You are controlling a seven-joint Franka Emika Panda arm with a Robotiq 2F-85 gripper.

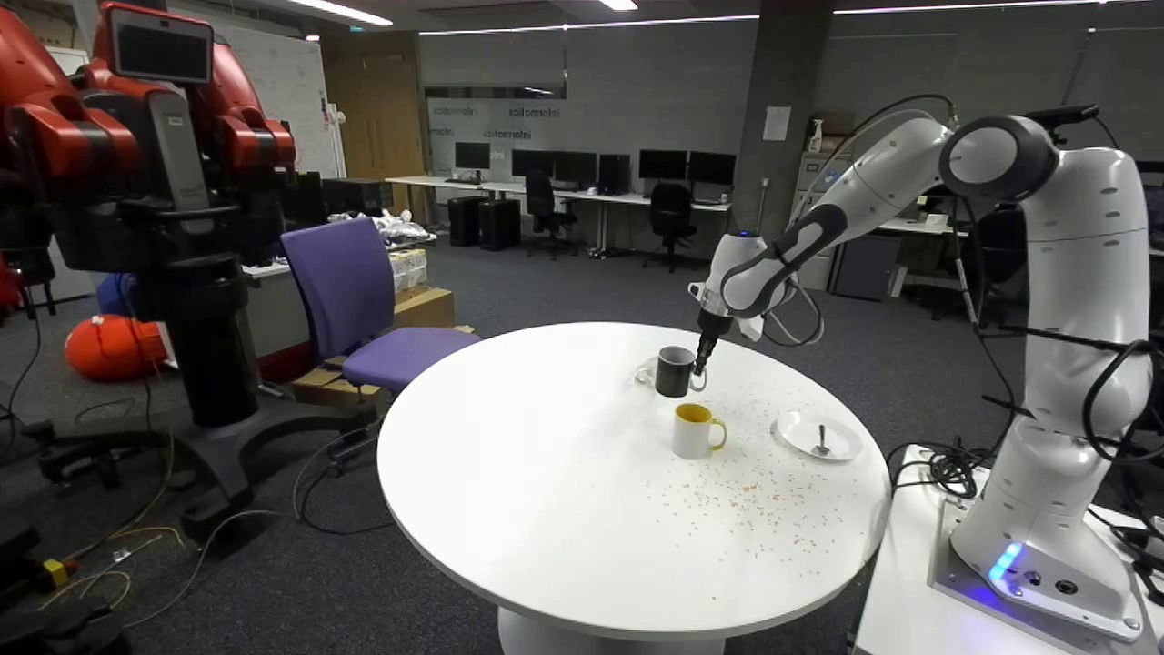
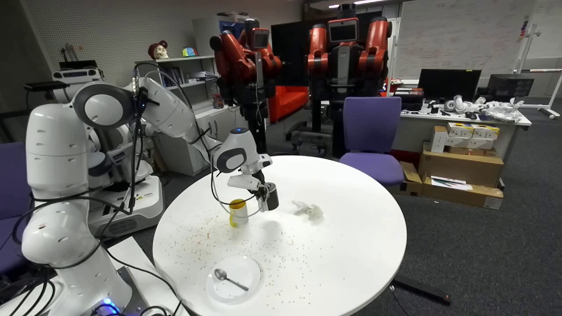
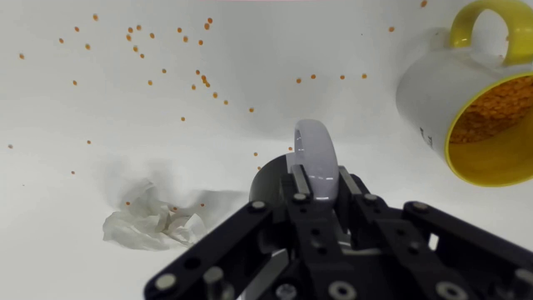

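A dark mug with a pale handle hangs a little above the table, roughly upright. My gripper is shut on its handle, which rises between the two fingers. In the second exterior view the dark mug casts a shadow on the tabletop below it. What it holds inside is hidden. A white mug with a yellow inside and yellow handle stands on the table close by. In the wrist view this white mug contains many orange grains.
A white plate carries a spoon near the robot's side. Crumpled tissue lies beyond the dark mug. Orange grains are scattered over the round table, whose far left part is clear.
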